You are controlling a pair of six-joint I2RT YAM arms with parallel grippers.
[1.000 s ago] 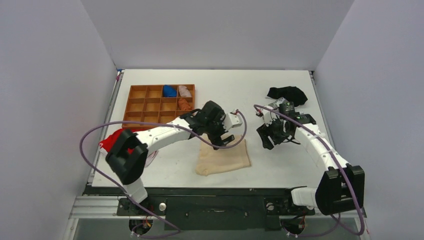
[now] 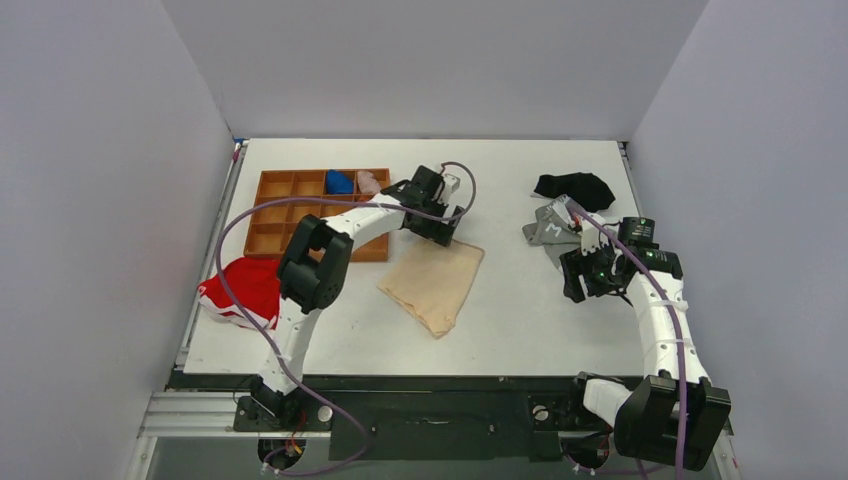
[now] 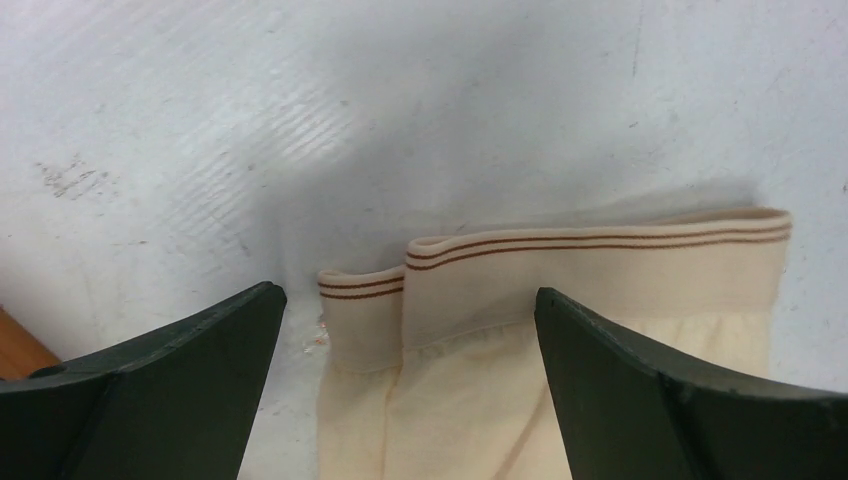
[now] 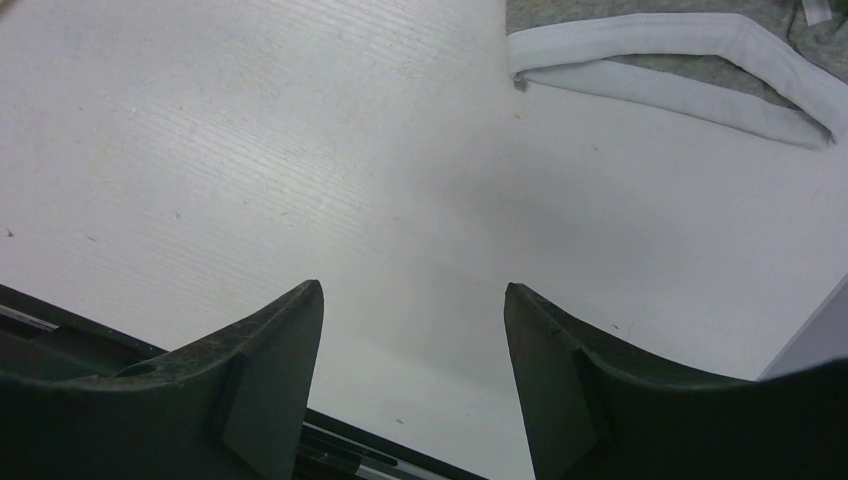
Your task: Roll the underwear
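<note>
Beige underwear (image 2: 435, 280) lies spread and slightly turned on the white table, left of centre. Over its far edge my left gripper (image 2: 447, 238) stands open. In the left wrist view the waistband (image 3: 600, 260) with its brown stripes shows one fold at its left end. One finger (image 3: 630, 390) is over or against the cloth, the other (image 3: 190, 390) over bare table; whether they touch is unclear. Far to the right, my open right gripper has only bare table between its fingers.
A brown compartment box (image 2: 275, 188) stands behind the left arm, several small rolled cloths inside. Red cloth (image 2: 248, 285) lies at the left. Black (image 2: 575, 188) and grey garments (image 2: 550, 228) lie at the right rear. Bare table separates the beige underwear from the right arm.
The underwear has rotated and its near end has shifted left. My left gripper has moved back with respect to about a second ago. Earlier, the right arm drew away to the right.
</note>
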